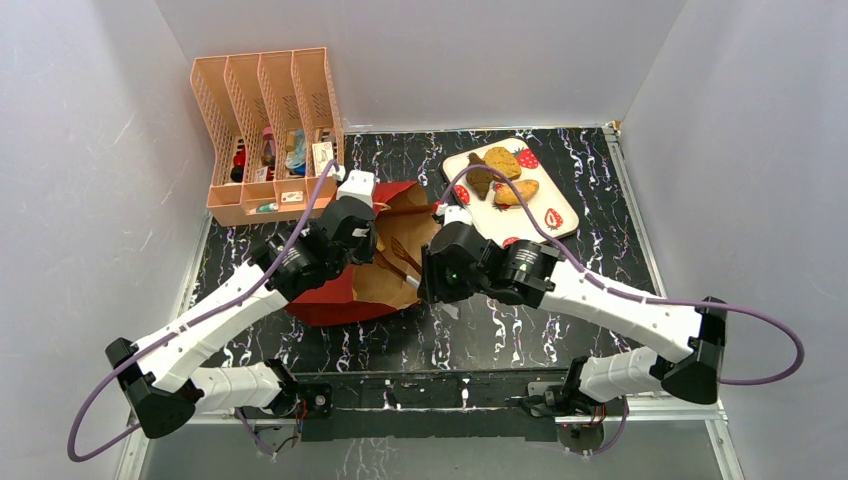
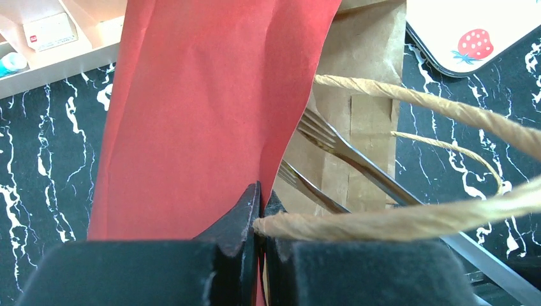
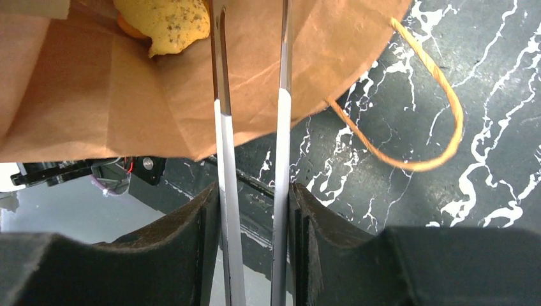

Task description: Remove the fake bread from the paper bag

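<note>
The red paper bag (image 1: pixel 330 305) lies on its side, its brown inside facing right. My left gripper is shut on the red edge of its mouth. Between the fingers of my right gripper are the two arms of metal tongs (image 3: pixel 228 153), spread apart. Fork-like tong tips (image 2: pixel 332 140) reach into the bag's mouth, as the left wrist view shows. Inside the bag, a yellow piece of fake bread (image 3: pixel 169 25) appears at the upper left of the right wrist view, with a bit of orange behind it. The tongs' tips are out of frame there.
A white strawberry-patterned tray (image 1: pixel 485 215) at the back right holds several bread pieces (image 1: pixel 517 192). Behind the bag to the left stands a peach divided rack (image 1: pixel 232 212) with small goods. Loose twisted handles (image 2: pixel 446 111) cross the bag's mouth. The table's right front is clear.
</note>
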